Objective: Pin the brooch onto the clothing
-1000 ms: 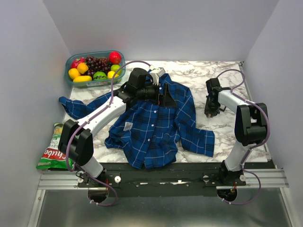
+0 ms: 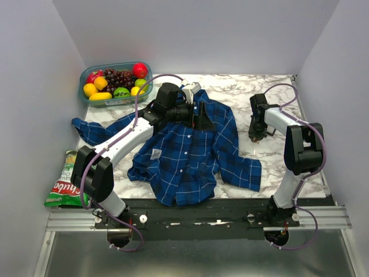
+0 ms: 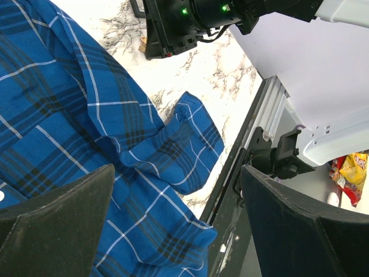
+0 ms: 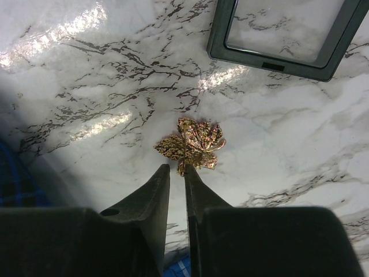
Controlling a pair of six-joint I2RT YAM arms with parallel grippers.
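A gold leaf-shaped brooch [image 4: 193,144] lies flat on the marble table, just beyond the fingertips of my right gripper. These fingers are part open with a narrow gap, and the brooch's near tip reaches the right fingertip; I cannot tell whether they touch. In the left wrist view a bit of the brooch [image 3: 143,44] shows beside the right arm. The blue plaid shirt [image 2: 187,156] is spread over the middle of the table. Above its upper part, my left gripper [image 2: 202,120] hangs wide open and empty.
Close to the brooch lies a dark rectangular frame [image 4: 277,64]. A fruit basket [image 2: 118,101] stands at the back left, and a green snack bag [image 2: 63,182] is at the left edge. Bare marble surrounds the brooch.
The right arm has shifted very slightly to the left in the top view, its fingers staying over the same spot. The left arm and shirt are unmoved.
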